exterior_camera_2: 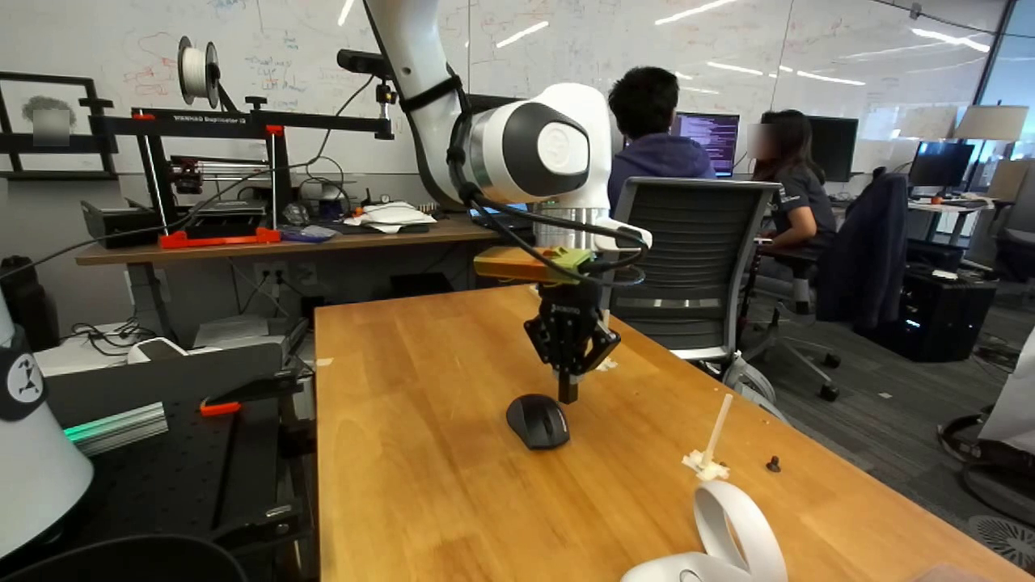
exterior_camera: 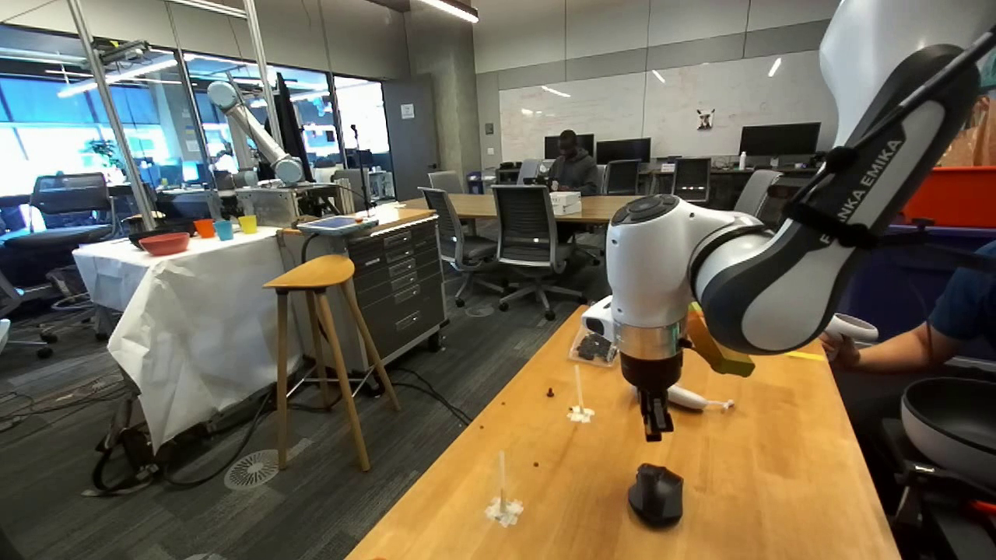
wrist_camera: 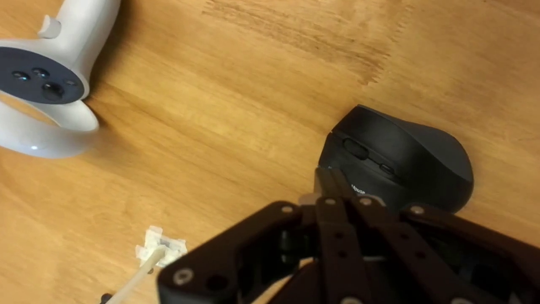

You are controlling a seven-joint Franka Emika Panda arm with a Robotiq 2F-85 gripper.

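Observation:
On the wooden table lies a black computer mouse [exterior_camera: 656,495], its scroll wheel and buttons showing in the wrist view, where the mouse [wrist_camera: 405,157] is partly covered by the fingers. My gripper [exterior_camera: 659,435] is above the table close to the mouse, its fingers together with nothing visible between them. From the other side, the gripper [exterior_camera_2: 568,391] appears just beside and above the mouse [exterior_camera_2: 539,422]. Whether the fingertips touch it cannot be told. In the wrist view the shut gripper overlaps the mouse's near front edge.
A white controller [wrist_camera: 50,96] with a ring lies on the table. Two thin white pegs stand on taped bases, one peg [exterior_camera: 502,481] near the table's left edge and another peg [exterior_camera: 579,387] farther back. A clear box [exterior_camera: 594,347] of dark pieces sits behind. Table right of the mouse is bare.

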